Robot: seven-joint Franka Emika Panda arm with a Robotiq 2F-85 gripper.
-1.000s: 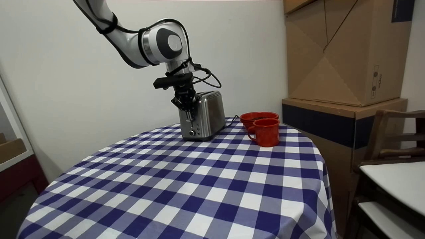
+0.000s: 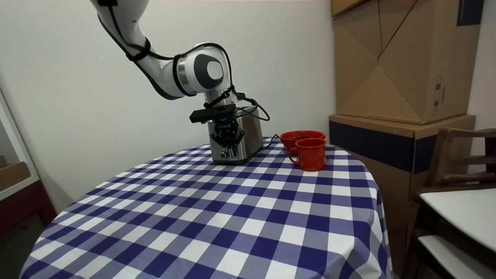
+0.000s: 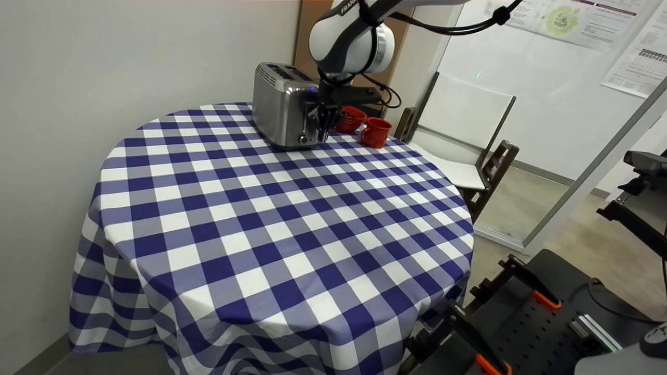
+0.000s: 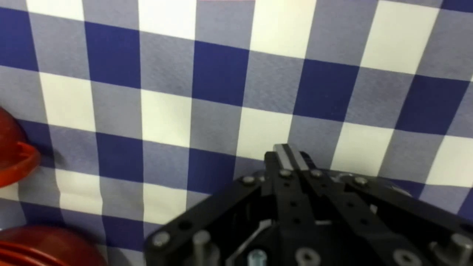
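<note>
My gripper (image 2: 233, 151) is low, close to the front end of a silver toaster (image 2: 251, 132), where the toaster's lever and knob side is partly covered by it. From the other side, the gripper (image 3: 323, 137) shows just right of that toaster (image 3: 273, 106); whether they touch I cannot tell. In the wrist view the two fingertips of the gripper are pressed together, shut, with nothing showing between them, over the checked cloth. A red mug (image 2: 312, 156) stands in front of red bowls (image 2: 289, 135). The wrist view shows parts of the mug (image 4: 9, 146) and bowls (image 4: 57, 248) at left.
A blue and white checked tablecloth (image 2: 195, 214) covers the round table, its front and middle clear. A wall (image 3: 156, 56) rises behind. Cardboard boxes (image 2: 381, 69) and chairs (image 3: 466, 125) stand beyond the table's edge.
The arm has come down and to the right in exterior view 1, bringing the gripper lower along the toaster's front end. Toaster, mug and bowls look unmoved.
</note>
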